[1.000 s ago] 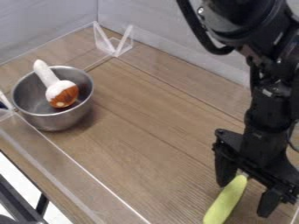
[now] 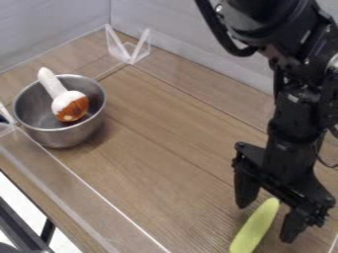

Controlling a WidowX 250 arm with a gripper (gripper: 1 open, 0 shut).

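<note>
My black gripper [image 2: 268, 205] hangs open at the lower right, its fingers straddling the upper end of a pale yellow-green elongated object [image 2: 251, 234] on the wooden table [image 2: 152, 158]. The object runs down to the bottom edge of the view. Whether the fingers touch it I cannot tell.
A metal bowl [image 2: 40, 121] at the left holds a white-handled object with an orange-brown, white-speckled head [image 2: 69, 104]. A white wire-like stand [image 2: 129, 47] stands at the back near the wall. The middle of the table is clear.
The gripper has shifted slightly up and to the left, over the upper end of the yellow-green object, which looks unmoved.
</note>
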